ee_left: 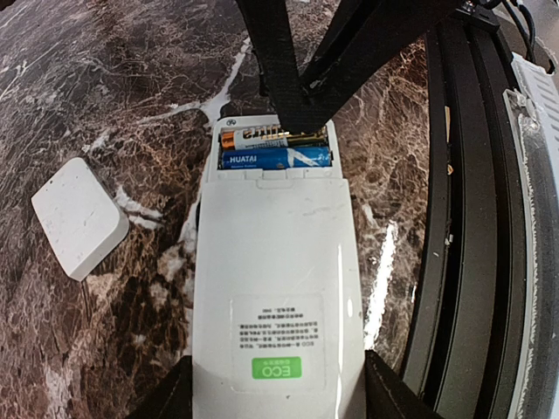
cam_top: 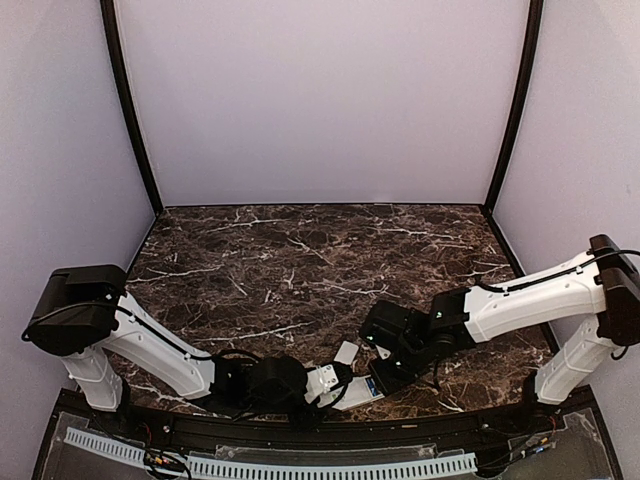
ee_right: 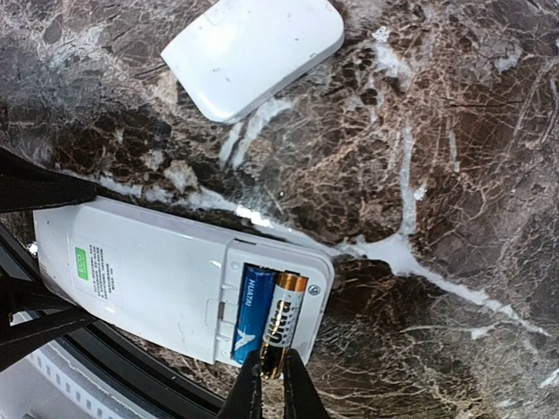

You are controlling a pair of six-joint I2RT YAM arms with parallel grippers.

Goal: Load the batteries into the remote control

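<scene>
The white remote control [ee_left: 278, 253] lies back side up, its battery bay open, and my left gripper is shut on its sides at the far end from the bay. In the bay a blue battery [ee_right: 253, 305] lies beside a silver-and-black battery with an orange end [ee_right: 284, 319]. That second battery sits at a slight slant to the blue one; whether it lies flush cannot be told. My right gripper has its tips at this battery's lower end, which is visible between them. The white battery cover [ee_right: 253, 57] rests on the table, apart from the remote.
The dark marble table [cam_top: 290, 260] is clear behind the arms. Along its front runs a dark rail with a white slotted strip [cam_top: 330, 468], close to the remote.
</scene>
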